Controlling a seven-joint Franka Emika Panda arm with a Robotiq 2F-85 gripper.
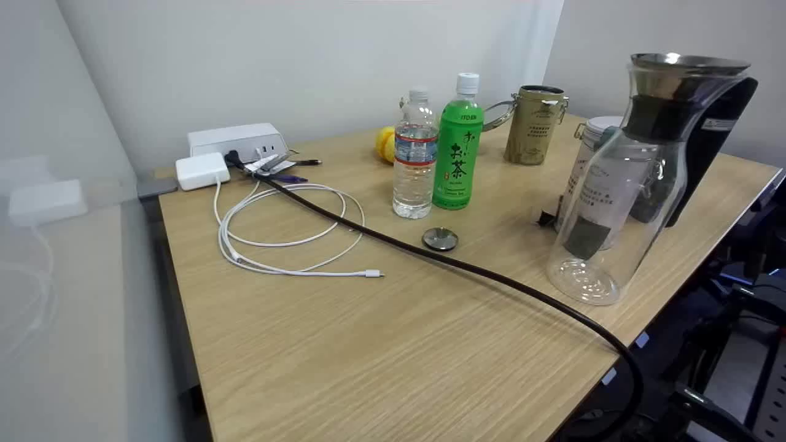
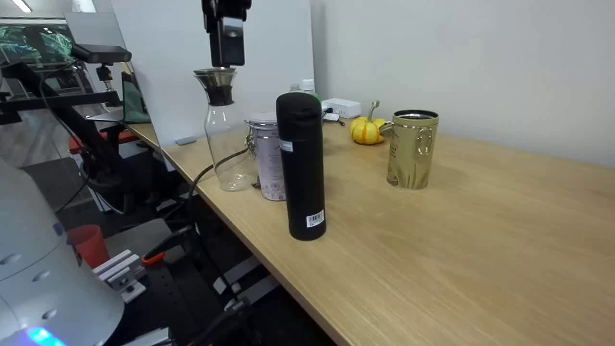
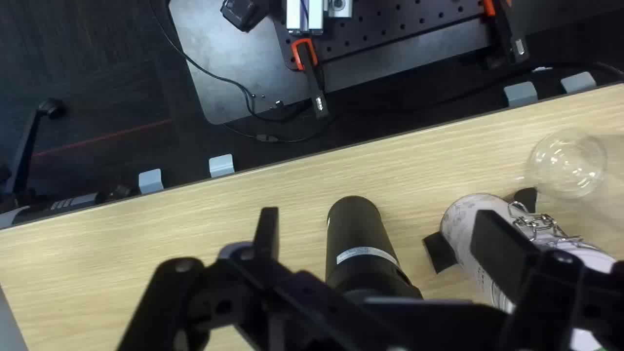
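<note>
My gripper is open in the wrist view, its two fingers spread wide with nothing held between them. Seen past the gap, the tall black bottle (image 3: 360, 234) stands below on the table. In exterior view 2 the gripper (image 2: 227, 57) hangs in the air at the top, and in the picture its tip overlaps the funnel top of the glass carafe (image 2: 230, 167). That view shows the black bottle (image 2: 302, 173) upright near the table's front edge, with a pale lidded canister (image 2: 269, 164) behind it. Exterior view 1 does not show the gripper.
A gold tin (image 2: 412, 155) and a striped pumpkin (image 2: 367, 131) stand farther back. The green tea bottle (image 1: 457, 147), water bottle (image 1: 414, 166) and small metal lid (image 1: 439, 239) are close together. A black cable (image 1: 479, 271) crosses the table. Its right part in exterior view 2 is clear.
</note>
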